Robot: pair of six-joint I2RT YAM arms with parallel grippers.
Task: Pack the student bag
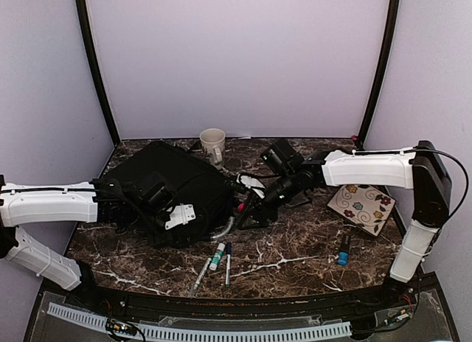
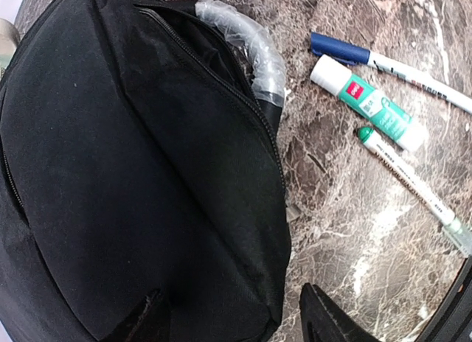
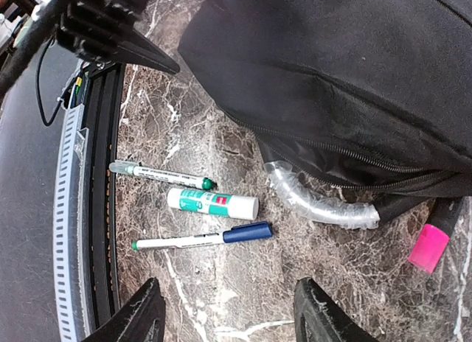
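A black zippered bag [image 2: 133,172] lies on the left of the marble table, a plastic-wrapped strap [image 3: 317,206] and pink piece [image 3: 428,246] at its edge. In front lie a glue stick [image 3: 212,203], a blue-capped marker [image 3: 203,237] and a green-capped marker [image 3: 158,174]. My left gripper is open over the bag's lower edge, with bag fabric below it. My right gripper is over bare table beside the pens, fingers apart, nothing between them.
A white mug [image 1: 212,143] stands at the back. A floral square item [image 1: 360,208] and a dark blue-ended object [image 1: 343,250] are at the right. Table between the pens and the dark blue-ended object is clear.
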